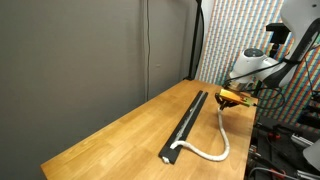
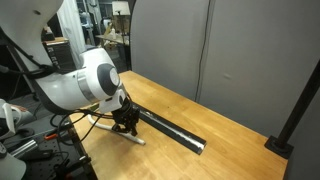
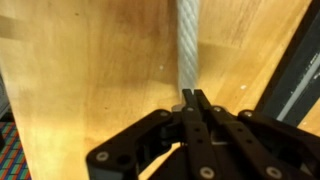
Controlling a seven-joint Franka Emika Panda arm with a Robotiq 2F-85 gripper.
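A pale rope (image 1: pixel 208 156) curves across the wooden table, one end lying at the near end of a long dark strip. My gripper (image 1: pixel 222 106) is at the rope's other end, low over the table on the right. In the wrist view the whitish rope (image 3: pixel 188 45) runs straight up from between the fingertips, and the gripper is shut on it. The dark strip (image 1: pixel 187 122) with a light groove lies to one side, apart from the gripper. In exterior view 2 the rope (image 2: pixel 128 136) lies partly hidden behind the arm and gripper (image 2: pixel 127 128).
Much of the wooden table (image 1: pixel 110 142) is bare on the side away from the arm. A grey partition (image 1: pixel 90 70) stands along its back. Dark cables hang about the arm, and the table's edge is close to the robot base.
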